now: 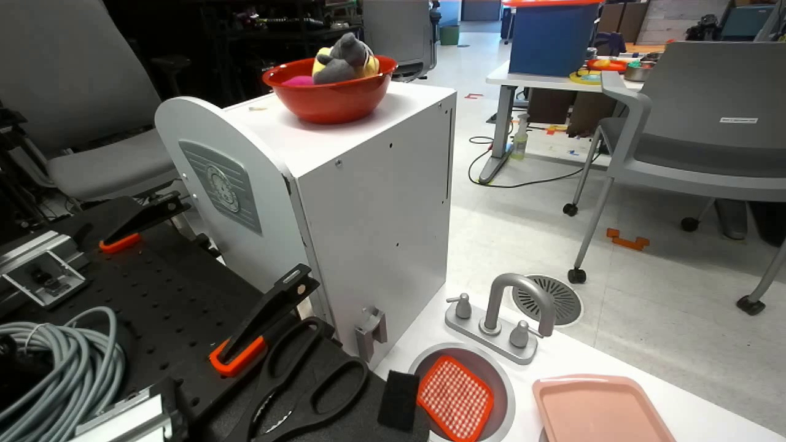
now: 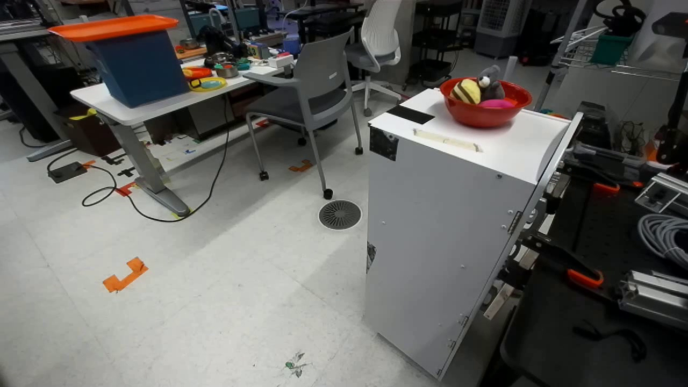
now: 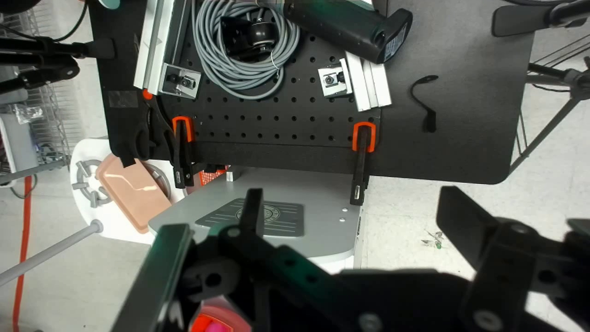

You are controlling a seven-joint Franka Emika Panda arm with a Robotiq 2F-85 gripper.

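Observation:
In the wrist view my gripper hangs open, its two black fingers wide apart and nothing between them. Below it lie the top edge of a grey-white cabinet (image 3: 326,193) and the black pegboard table. On that cabinet stands a red bowl (image 1: 331,103) holding a grey plush toy (image 1: 346,59), something yellow and something pink. Beside the cabinet, a toy sink (image 1: 508,398) has a red checked piece (image 1: 455,398) in its basin. A pink tray (image 1: 600,412) rests on the white counter to the right of the sink. Neither exterior view shows the gripper.
Orange-tipped clamps (image 1: 239,357) grip the table edge next to the cabinet. Black scissors (image 1: 306,390), coiled grey cable (image 3: 238,50) and metal rails (image 3: 368,83) occupy the table. A grey faucet (image 1: 523,294) rises behind the basin. Open floor (image 2: 226,290) lies beyond the cabinet.

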